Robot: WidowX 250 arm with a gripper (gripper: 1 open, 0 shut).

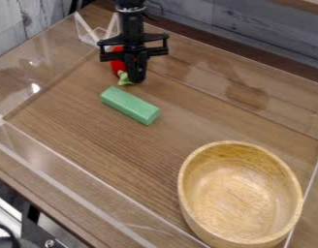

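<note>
My gripper (131,64) is at the top centre of the camera view, pointing down over a red object (117,68) with a small pale green part below it, which it partly hides. Its fingers look shut, and I cannot make out anything between its fingers. A green block (129,105) lies on the wooden table just in front of it.
A large yellow bowl (239,163) stands at the front right. A clear plastic item (94,31) is at the back left, behind the arm. The back right of the table (213,77) is clear.
</note>
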